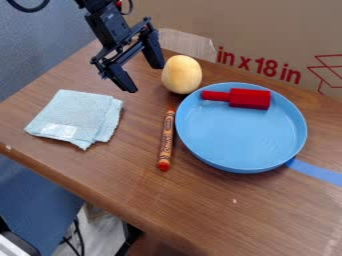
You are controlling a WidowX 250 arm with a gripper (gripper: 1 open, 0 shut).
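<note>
The black gripper [142, 72] hangs at the upper left, over the table between the folded cloth and the yellow round object, its two fingers spread apart with nothing visible between them. A light blue cloth [75, 117] lies folded at the left. The yellow object [182, 75] stands right of the gripper. A blue plate [241, 138] sits at the right with a red object [249, 98] on its back part. An orange marker-like stick [167, 141] with a red end lies left of the plate.
A cardboard box [267, 40] stands along the back. Blue tape [315, 172] runs from the plate to the right edge. The front of the wooden table [227, 215] is clear; its left edge borders a drop with cables below.
</note>
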